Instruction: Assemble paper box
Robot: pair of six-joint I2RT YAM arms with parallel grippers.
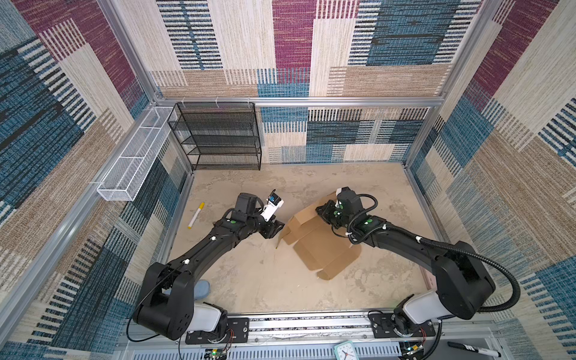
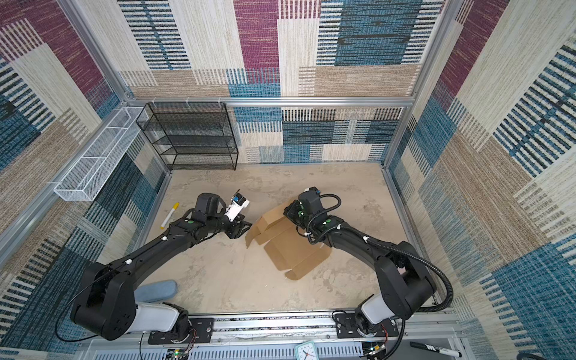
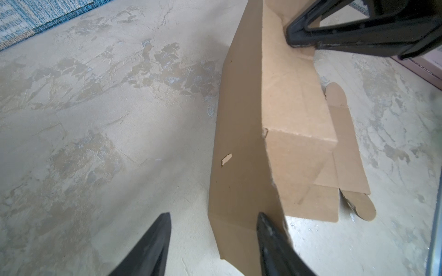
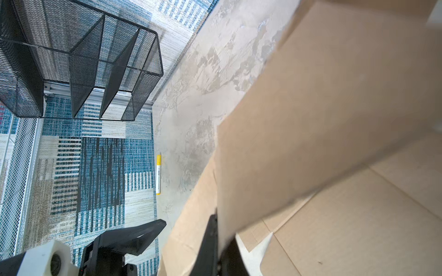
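The brown cardboard box [image 1: 327, 243] lies partly unfolded mid-table, its far wall raised and its flaps spread toward the front. In the right wrist view, the fingers of my right gripper are closed together with the raised wall's thin edge running down between them. My left gripper is open at the box's left end. In its wrist view, the end flap [image 3: 241, 197] reaches into the gap, close to the right-hand finger [image 3: 278, 250]; the left-hand finger [image 3: 154, 243] stands clear. Whether the finger touches the cardboard, I cannot tell.
A black mesh shelf [image 1: 219, 136] stands at the back left, and a white wire basket [image 1: 135, 157] hangs on the left wall. A yellow-capped marker [image 1: 196, 214] and a blue-grey object [image 1: 202, 289] lie at the left. Bare table shows behind the box.
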